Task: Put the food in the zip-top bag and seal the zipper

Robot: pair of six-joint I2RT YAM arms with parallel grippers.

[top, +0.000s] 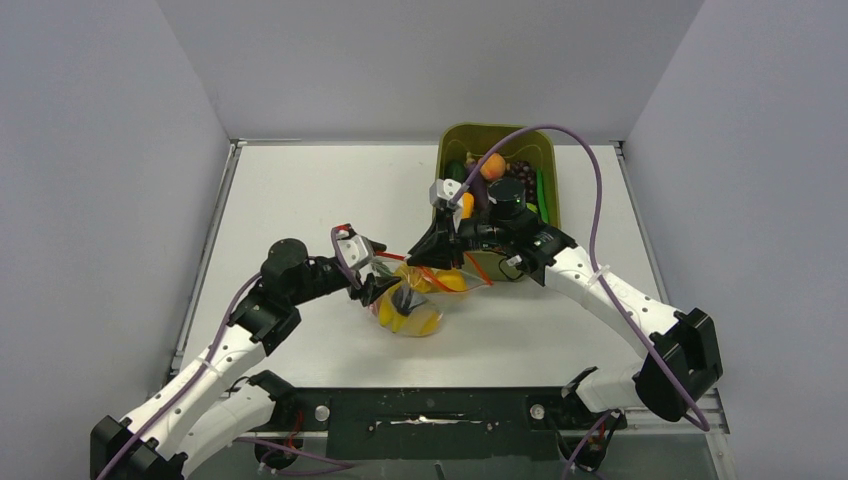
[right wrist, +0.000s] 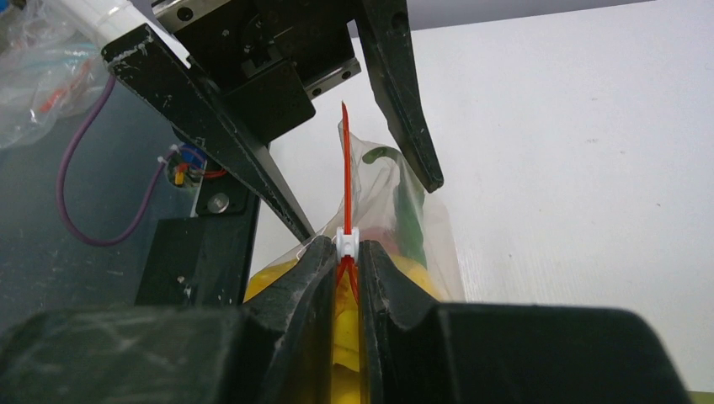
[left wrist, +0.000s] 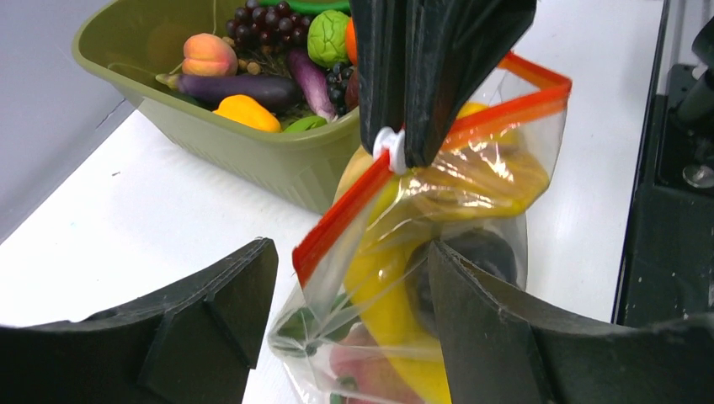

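The clear zip top bag (top: 410, 318) hangs over the table with yellow, dark and other food inside. Its red zipper band (left wrist: 354, 206) is closed flat toward the left corner and spread apart beyond the white slider (left wrist: 391, 150). My right gripper is shut on that slider, partway along the band. Around the bag's left corner stands my left gripper, open, its fingers (left wrist: 223, 303) apart on either side, nothing clamped between them. In the right wrist view, the red band (right wrist: 346, 168) runs upright from the slider into the gap between the left fingers.
Behind the right gripper, a green bin (top: 460, 137) holds several fruits and vegetables, among them a peach (left wrist: 209, 56) and an eggplant (left wrist: 231, 90). The table (top: 310, 190) is clear at the left and front.
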